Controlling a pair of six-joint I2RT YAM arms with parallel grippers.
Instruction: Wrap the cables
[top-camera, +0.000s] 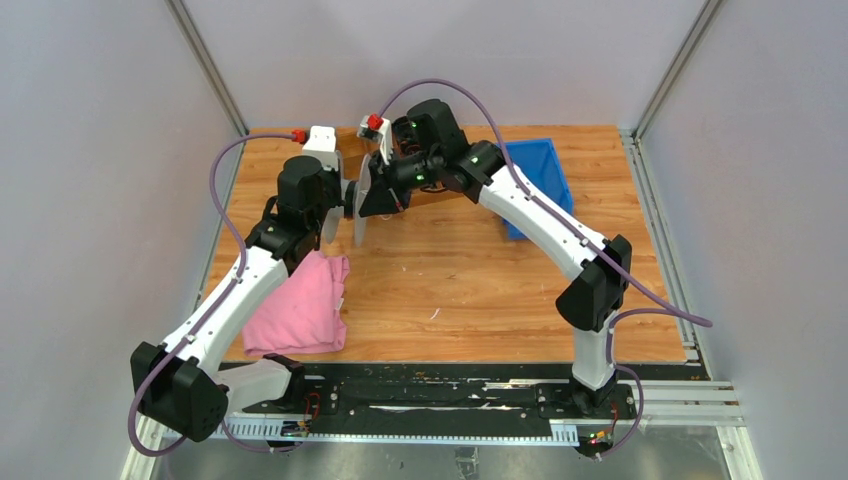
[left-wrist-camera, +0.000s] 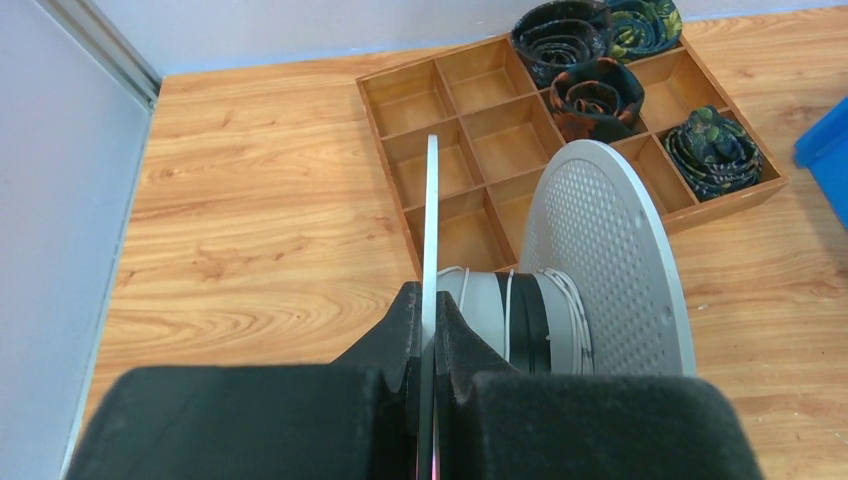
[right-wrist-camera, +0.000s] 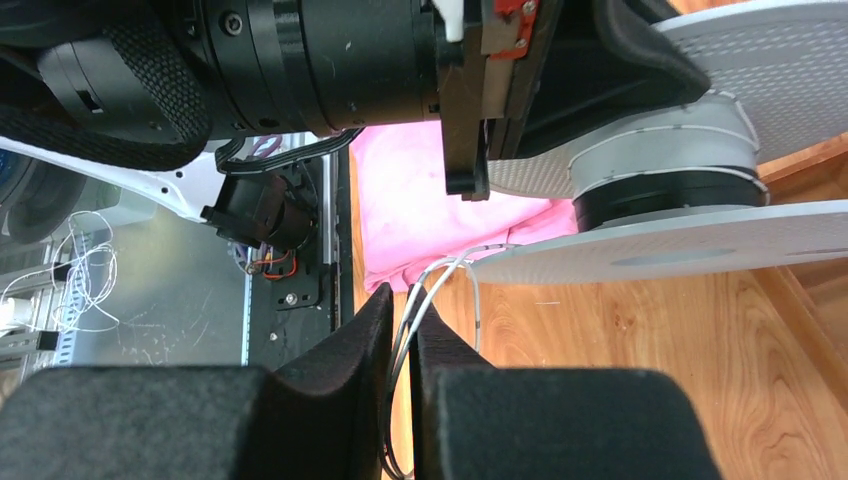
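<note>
A white spool with two perforated discs and a drum (left-wrist-camera: 490, 305) is up in the air at the left of the top view. My left gripper is shut on the edge of one disc, seen edge-on; the other disc (left-wrist-camera: 610, 245) stands free. White cable (left-wrist-camera: 570, 300) wraps the drum beside a black band. In the right wrist view, white cable (right-wrist-camera: 437, 268) comes over the free disc's near edge and runs between the fingers of my right gripper. These are slightly apart, with table showing in the narrow gap and a cable loop low between them.
A wooden compartment tray (left-wrist-camera: 400, 205) lies at the back, with several rolled dark cloths. The blue bin (top-camera: 540, 175) stands to its right. A pink cloth (top-camera: 300, 305) lies front left. The table's middle is clear apart from a small white scrap.
</note>
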